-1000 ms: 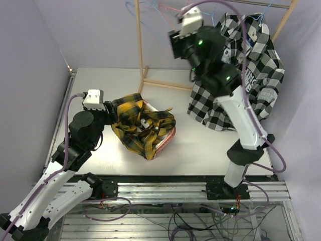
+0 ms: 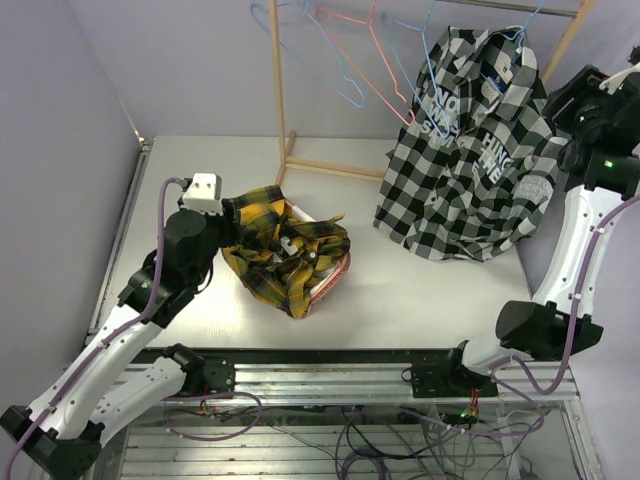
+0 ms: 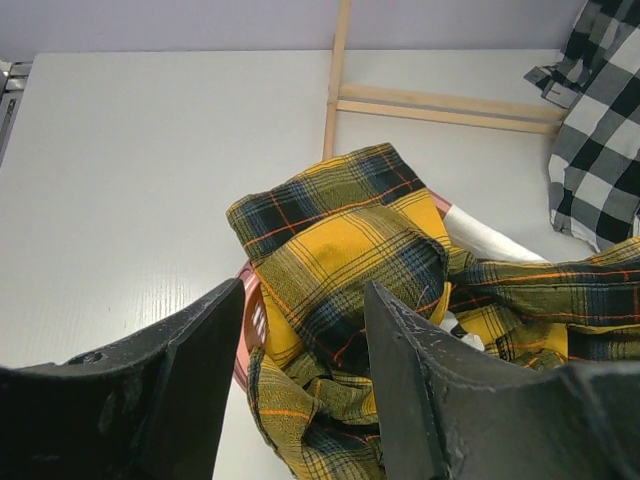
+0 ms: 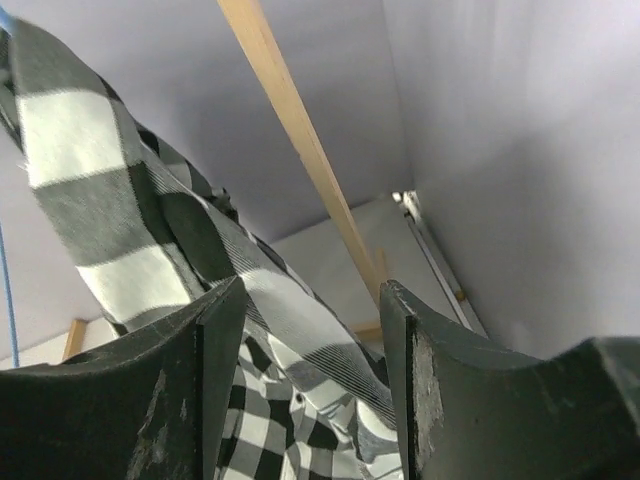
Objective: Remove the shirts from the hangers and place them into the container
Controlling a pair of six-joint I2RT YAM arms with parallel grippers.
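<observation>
A black-and-white checked shirt (image 2: pixel 430 190) with white lettering hangs from the blue hangers at the back right. My right gripper (image 2: pixel 560 110) is open at its right edge; in the right wrist view a checked strip (image 4: pixel 90 150) runs down behind and between the fingers. My left gripper (image 2: pixel 225 215) stands open over a yellow plaid garment (image 2: pixel 270 260) piled in a red-rimmed container (image 2: pixel 335 280); nothing shows held between its fingers.
A wooden rack (image 2: pixel 277 90) carries empty blue and pink hangers (image 2: pixel 355 20) at upper middle. The white table (image 2: pixel 420 300) is clear at front and left. Grey walls bound both sides.
My right arm has swept rightward from in front of the hangers to the right edge of the checked shirt. The left gripper has shifted slightly to the right.
</observation>
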